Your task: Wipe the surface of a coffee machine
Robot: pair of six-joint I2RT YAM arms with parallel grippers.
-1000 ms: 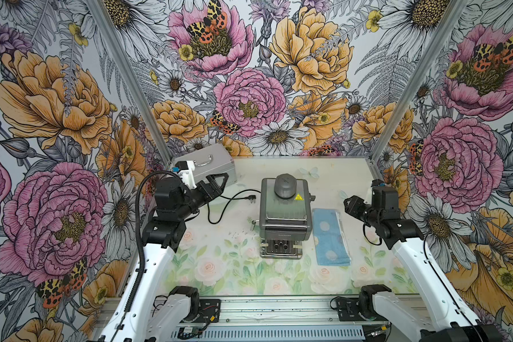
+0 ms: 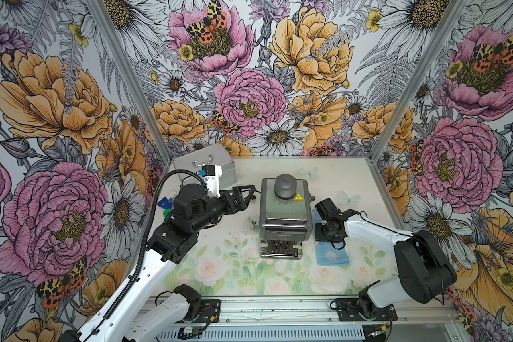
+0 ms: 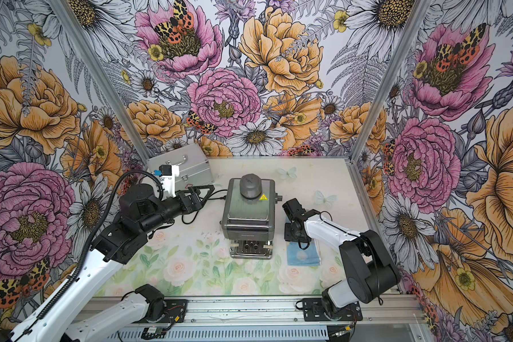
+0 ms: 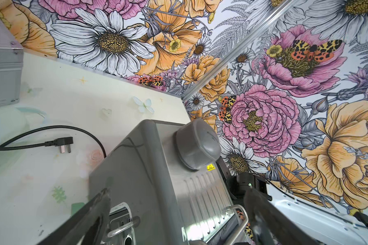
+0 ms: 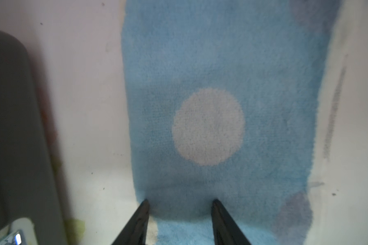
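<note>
The grey coffee machine (image 2: 285, 219) stands upright mid-table, with a dark round lid (image 2: 285, 187) on its top. Beside it on the right, a folded blue cloth (image 5: 229, 175) with pale dots lies flat on the table. Directly over this cloth is my right gripper, pointing down, its fingers part open with no cloth visibly pinched between them; in both top views the arm hides the cloth's far half. On the machine's left side, my left gripper stands open and empty, clear of the housing.
A black power cord with its plug (image 4: 63, 143) lies left of the machine. A silver case (image 2: 213, 162) sits at the back left. Thin metal bars (image 4: 239, 222) jut from the machine's edge. The front of the table is bare.
My right gripper has swung left and turned down, from right of the cloth to above it. My left gripper has moved right, closer to the machine. The cloth's visible part looks unmoved.
</note>
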